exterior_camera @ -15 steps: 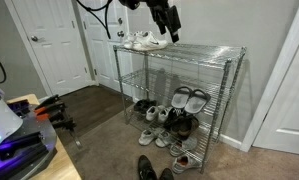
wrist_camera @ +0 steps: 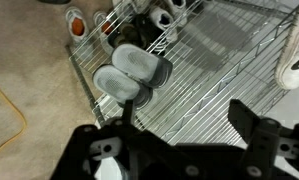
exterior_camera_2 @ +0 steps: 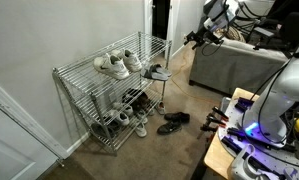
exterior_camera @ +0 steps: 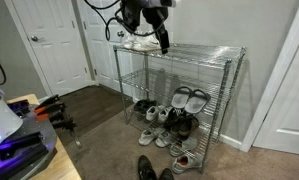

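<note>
My gripper is open with nothing between its fingers. In exterior view 1 it hangs at about the height of the rack's top shelf, in front of the white sneakers [exterior_camera: 139, 44], partly covering them. Exterior view 2 shows these white sneakers [exterior_camera_2: 114, 65] in a row at one end of the top shelf. Part of a white shoe [wrist_camera: 294, 58] enters the wrist view at the right edge. A pair of grey slippers [exterior_camera: 197, 101] rests lower on the wire rack [exterior_camera: 225, 80]. In the wrist view the slippers [wrist_camera: 119, 83] lie beyond the fingers.
More shoes crowd the rack's lower levels. Black shoes [exterior_camera_2: 172, 124] stand on the carpet before it. Much of the top shelf [exterior_camera: 204, 52] is bare. A wooden table edge [exterior_camera: 59, 165] is at the lower left in exterior view 1.
The gripper has come down and somewhat to the left in exterior view 1, now overlapping the white sneakers. The shoes and rack look unmoved.
</note>
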